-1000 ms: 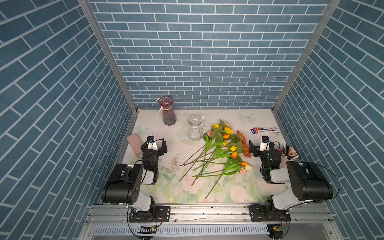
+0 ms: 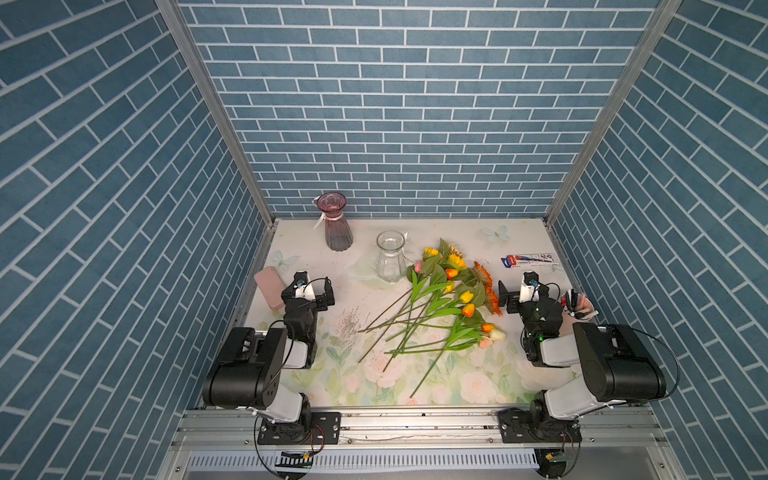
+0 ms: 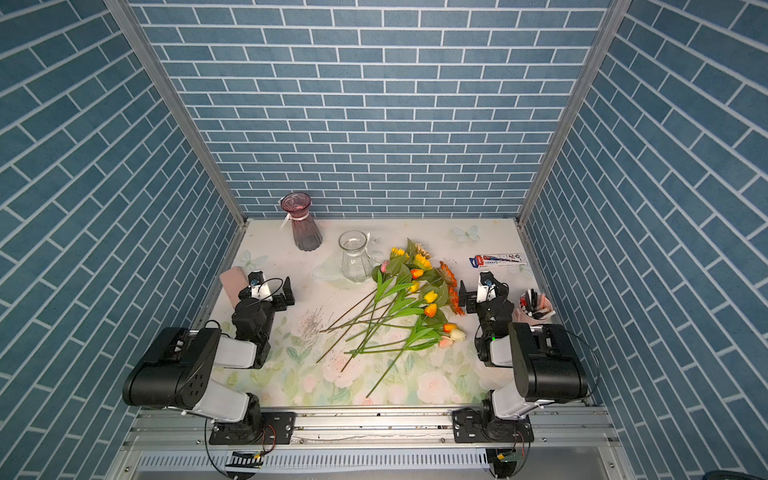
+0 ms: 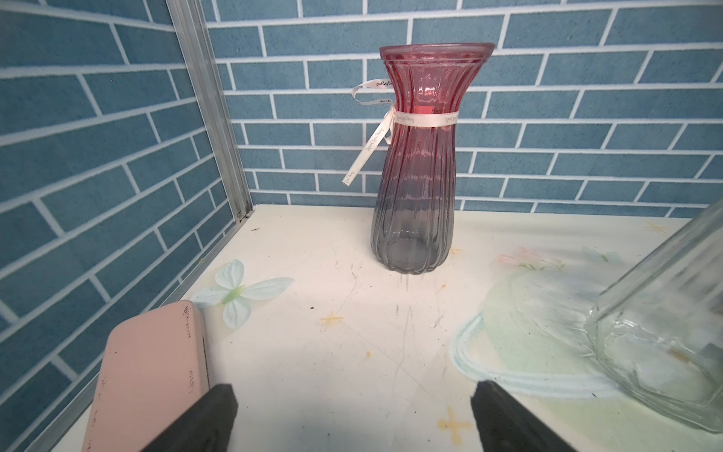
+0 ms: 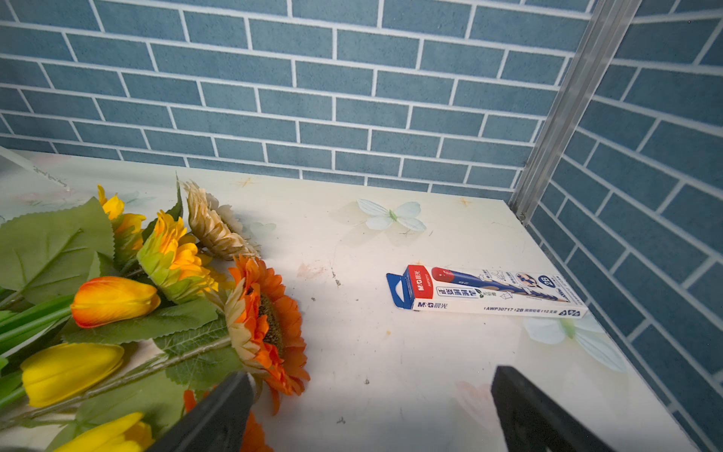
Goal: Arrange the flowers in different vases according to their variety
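Note:
A pile of flowers lies right of the table's middle: orange and yellow tulips (image 2: 468,310), a pink one, a pale one, yellow sunflowers (image 5: 177,256) and orange sunflowers (image 5: 275,331), stems pointing toward the front left. A ribbed pink-to-grey vase (image 4: 414,188) with a white ribbon stands upright at the back left; a clear glass vase (image 2: 391,260) stands upright beside the pile. My left gripper is open and empty, low at the left, facing the pink vase. My right gripper is open and empty, just right of the flower heads.
A pink block (image 4: 147,376) lies at the left edge. A pencil box (image 5: 489,292) lies at the back right, and a small holder of tools (image 3: 536,308) sits to the right of my right gripper. The back of the table and the front left have free room. Tiled walls enclose the back and sides.

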